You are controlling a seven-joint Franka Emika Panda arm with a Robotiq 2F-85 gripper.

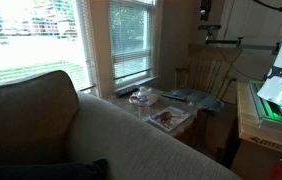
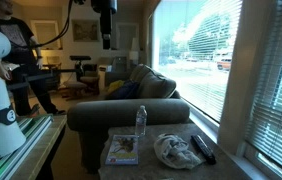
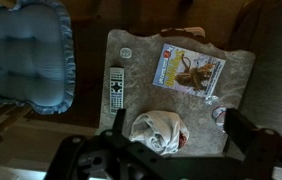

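Observation:
High above a small table (image 3: 141, 72), my gripper stands open, its dark fingers wide apart with nothing seen between them. On the tabletop lie a picture-covered case (image 3: 188, 70), a light grey remote (image 3: 116, 90) and a crumpled white cloth (image 3: 159, 130). A clear bottle (image 3: 219, 115) is near the right finger in the wrist view; exterior view 2 shows this bottle (image 2: 141, 120) upright behind the case (image 2: 121, 149). There the cloth (image 2: 176, 150) lies between the case and the dark remote (image 2: 202, 148). The gripper (image 2: 106, 42) hangs well clear of everything.
A sofa (image 2: 146, 88) borders the table on one side, windows (image 1: 131, 40) on another. A chair with a blue cushion (image 3: 26, 60) stands beside the table. A small round object (image 3: 126, 52) lies near the remote. A person (image 2: 13, 45) stands at far left.

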